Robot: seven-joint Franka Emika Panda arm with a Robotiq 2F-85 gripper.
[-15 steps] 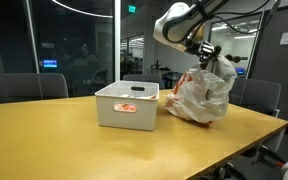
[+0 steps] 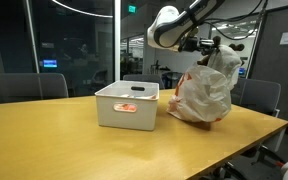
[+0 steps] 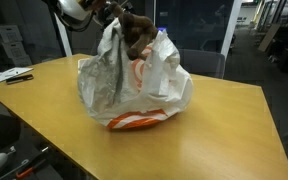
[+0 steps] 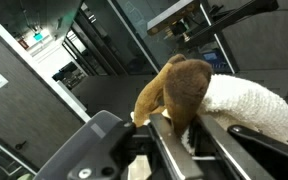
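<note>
A brown plush toy [image 4: 187,88] rises from between the fingers of my gripper, which is shut on it. In exterior view 2 the brown toy [image 3: 138,32] shows at the mouth of a white plastic bag [image 3: 134,95] with orange print. The crumpled bag [image 2: 202,98] rests on the right part of the table, its top bunched up close to the gripper [image 2: 208,46]. What lies inside the bag is hidden. In the wrist view, a white, textured thing [image 4: 249,105] is beside the toy; I cannot tell what it is.
A white open box [image 2: 127,106] with an orange label stands left of the bag. The yellow-brown table [image 2: 64,135] is clear at the left and front. Dark chairs [image 2: 260,95] line its far side. Exterior view 2 shows bare table [image 3: 234,125] beside the bag.
The gripper is higher than a second ago. The box has not moved.
</note>
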